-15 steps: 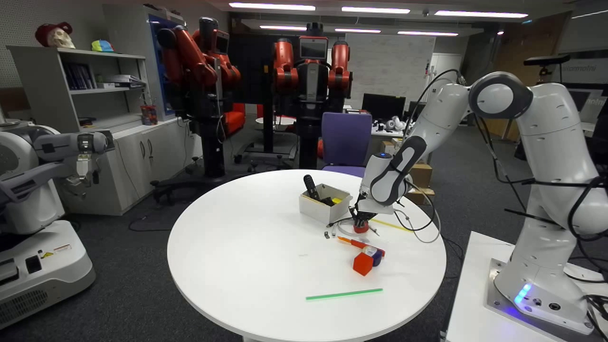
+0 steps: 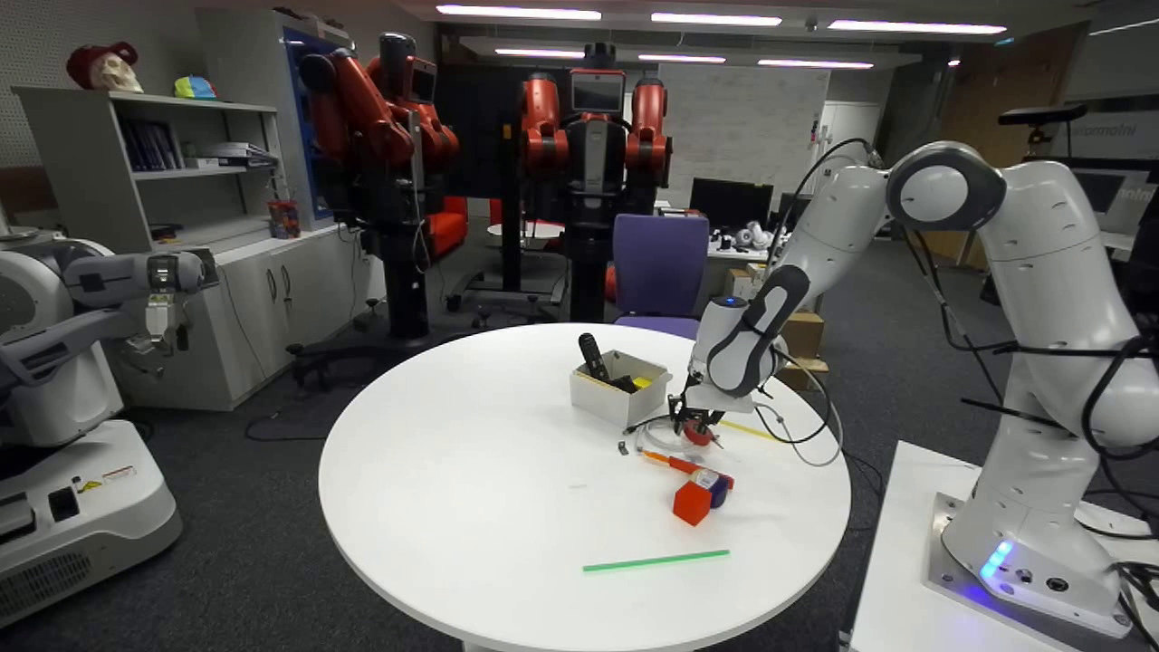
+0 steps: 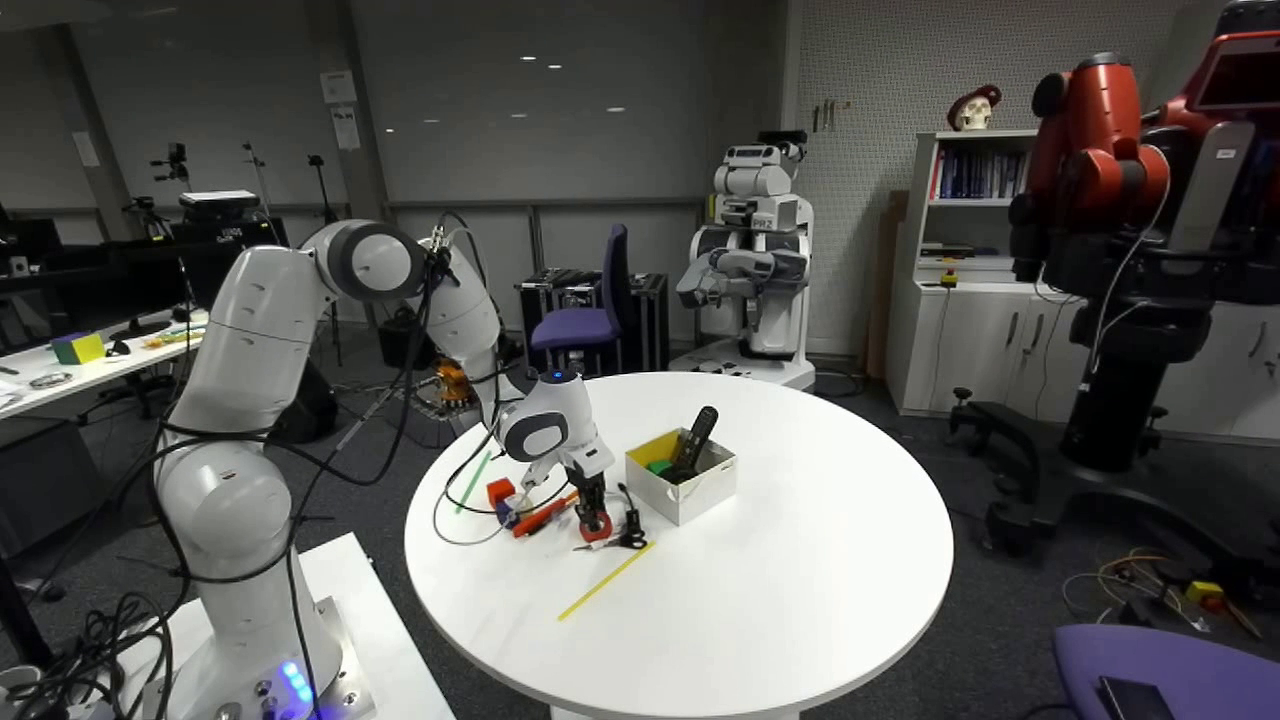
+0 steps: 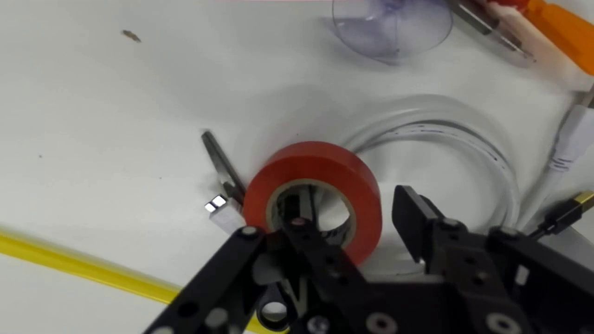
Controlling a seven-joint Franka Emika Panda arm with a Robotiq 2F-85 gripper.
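A roll of red tape (image 4: pixel 364 183) lies around the middle of the wrist view, its round hole facing the camera. My gripper is part open over it: one black finger reaches over the hole, the other (image 4: pixel 409 220) stands outside the roll to the right, with a gap to the red rim. In exterior view 1 the tape (image 2: pixel 698 434) shows just under my gripper (image 2: pixel 684 415); exterior view 2 has the tape (image 3: pixel 596 528) below the fingers too. Whether the near finger touches the roll is hidden.
Scissors (image 4: pixel 222 164) and a white USB plug (image 4: pixel 227 214) lie against the roll's left, a coiled white cable (image 4: pixel 495 161) at its right. Close by are a yellow strip (image 4: pixel 83 264), a box (image 2: pixel 610 404), an orange screwdriver (image 2: pixel 674 464) and a red block (image 2: pixel 692 502). The table's left half is clear.
Seen from exterior view 1, my gripper has shifted slightly to the right, and the red tape also sits a little further right than a second ago.
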